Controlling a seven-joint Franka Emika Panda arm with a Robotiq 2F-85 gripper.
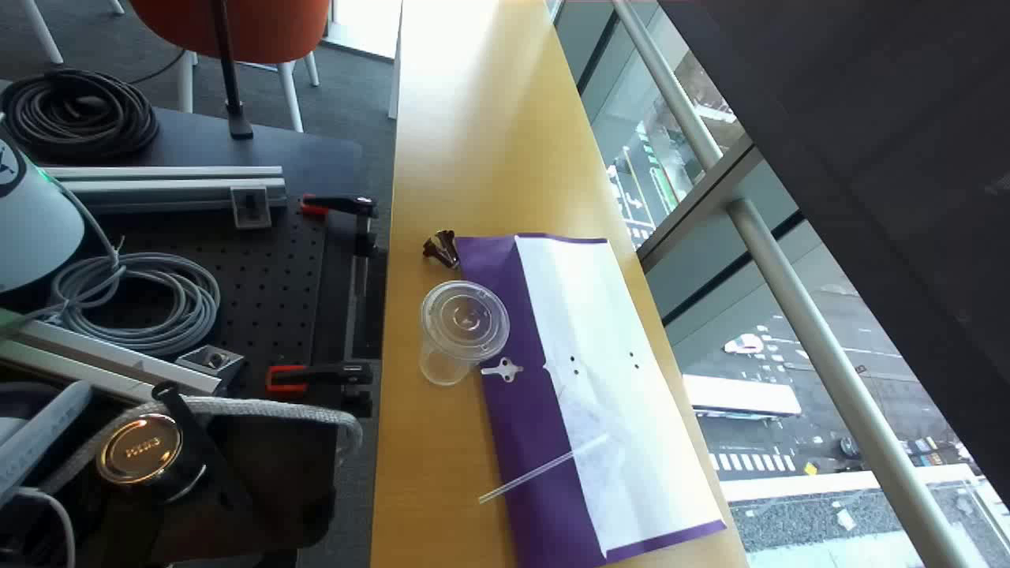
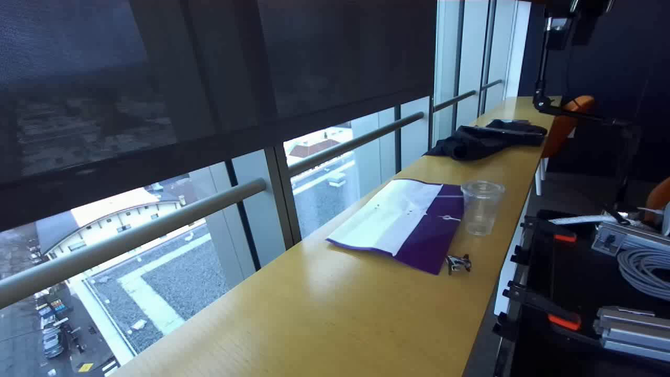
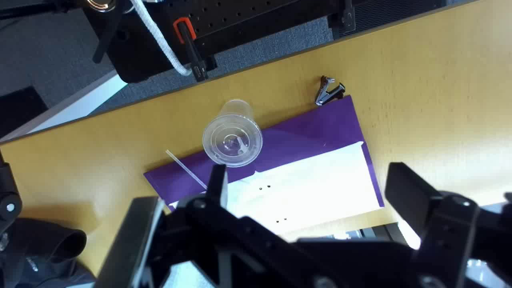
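Note:
In the wrist view my gripper stands open above the ledge, its two black fingers wide apart with nothing held between them. A clear plastic cup with a lid stands upright at the edge of a purple and white sheet, partly over its purple strip. Across that strip lies a clear straw. Beside one corner of the sheet is a small dark metal staple remover. Neither exterior view clearly shows the gripper.
The long wooden ledge is bare beyond the staple remover. Windows with a metal rail border one side; a black bench with clamps and cables borders the other, across a gap. Dark clothing lies farther along.

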